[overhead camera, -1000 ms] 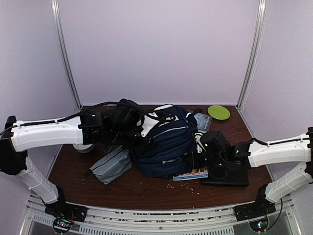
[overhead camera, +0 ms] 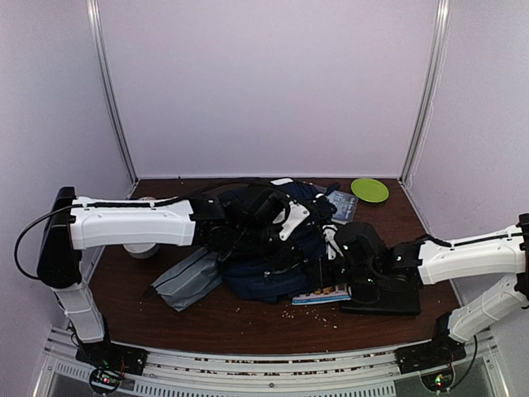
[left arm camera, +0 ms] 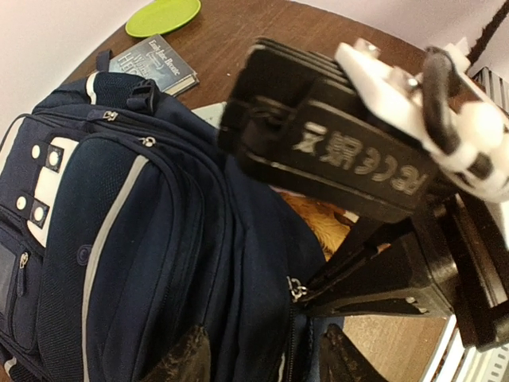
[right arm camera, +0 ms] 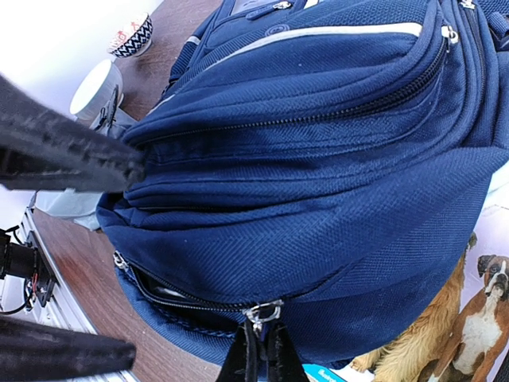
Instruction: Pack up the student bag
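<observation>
The navy backpack lies mid-table, its zipped compartments facing up in the right wrist view. My left gripper hangs over the backpack, open, fingertips at the bottom of its wrist view near a zip on the bag's side. My right gripper is shut at the backpack's lower zip, by the metal zipper pull (right arm camera: 262, 312); whether the pull is between the fingertips is hard to tell. A book with dogs on it (right arm camera: 477, 326) and a grey-blue book (left arm camera: 163, 64) lie beside the bag.
A green plate (overhead camera: 369, 189) sits back right. A grey pouch (overhead camera: 186, 281) lies front left, bowls (right arm camera: 95, 86) behind it at left. A black flat item (overhead camera: 388, 302) is at front right. Bare table shows along the front edge.
The left arm has moved right, over the middle of the backpack toward my right gripper. The right arm and the backpack look almost unchanged.
</observation>
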